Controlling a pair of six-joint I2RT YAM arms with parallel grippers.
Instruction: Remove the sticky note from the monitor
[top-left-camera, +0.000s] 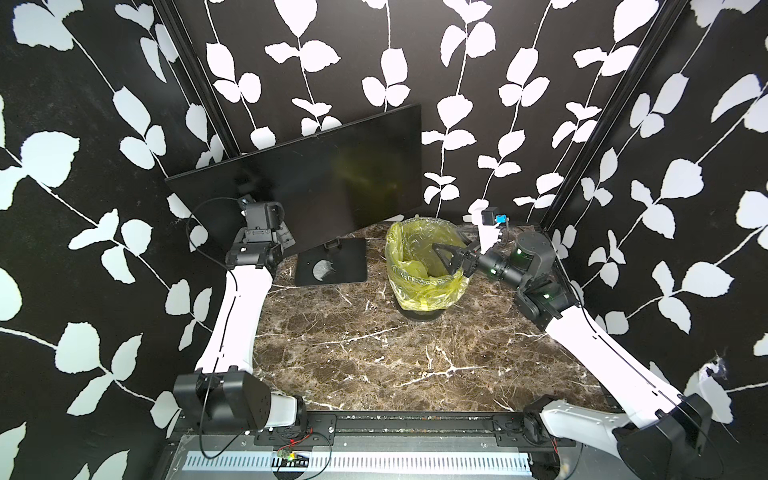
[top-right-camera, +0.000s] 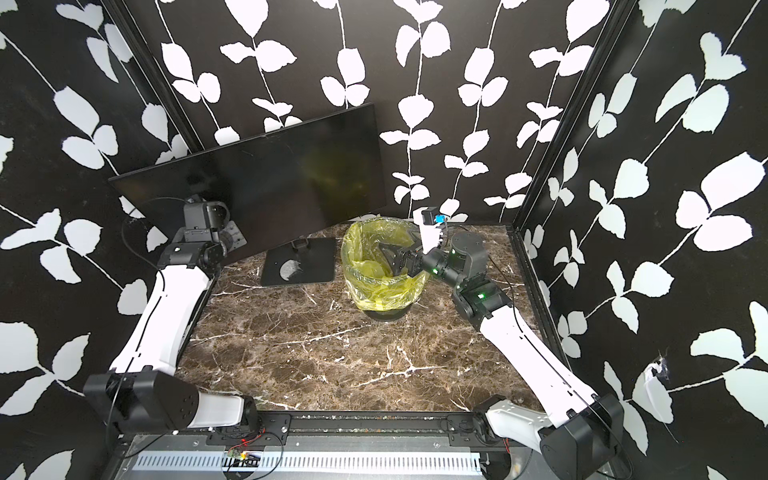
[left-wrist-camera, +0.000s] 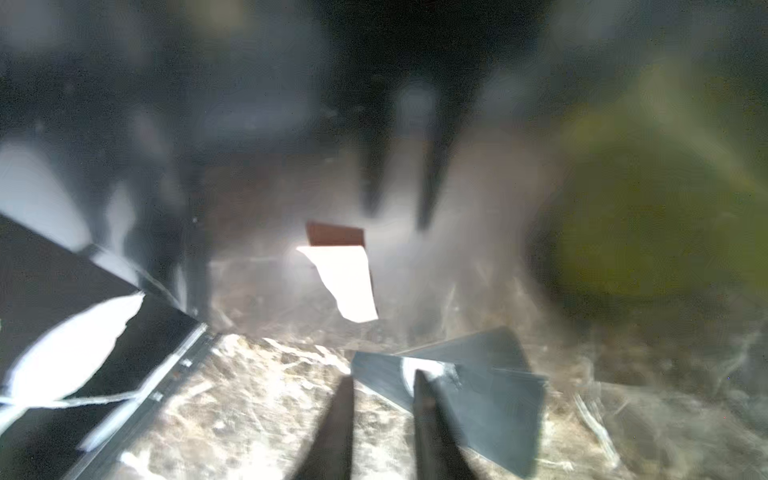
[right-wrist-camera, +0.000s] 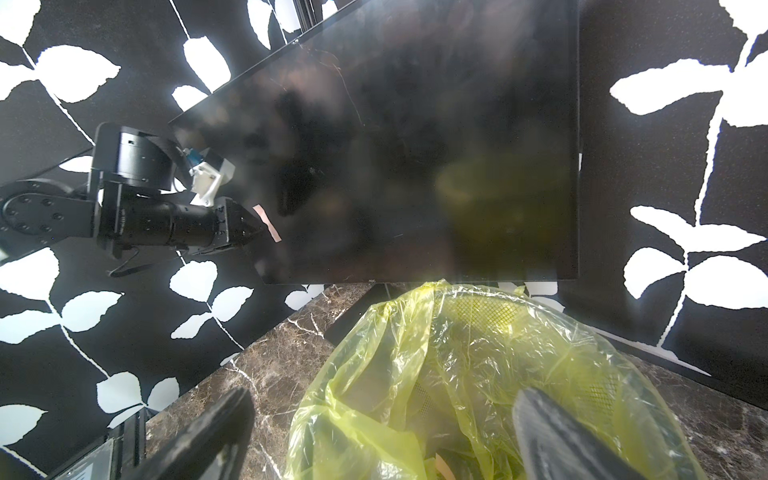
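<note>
The sticky note (left-wrist-camera: 352, 280) clings to the lower left of the dark monitor (right-wrist-camera: 416, 144), its pale lower part curled away from the screen. A brownish patch shows at its upper edge. My left gripper faces the screen, its fingers a little apart, just below the note in the left wrist view, with nothing between them. From the right wrist view, the note (right-wrist-camera: 267, 223) appears as a thin pinkish strip just beyond the left fingertips. My right gripper is open over the bin (top-left-camera: 425, 280), its fingers well apart and empty.
A yellow liner covers the bin, which stands right of the monitor's base (top-left-camera: 344, 272). Inside the liner lies a small orange scrap (right-wrist-camera: 444, 467). Patterned walls close in the back and sides. The front of the marble tabletop (top-left-camera: 360, 360) is clear.
</note>
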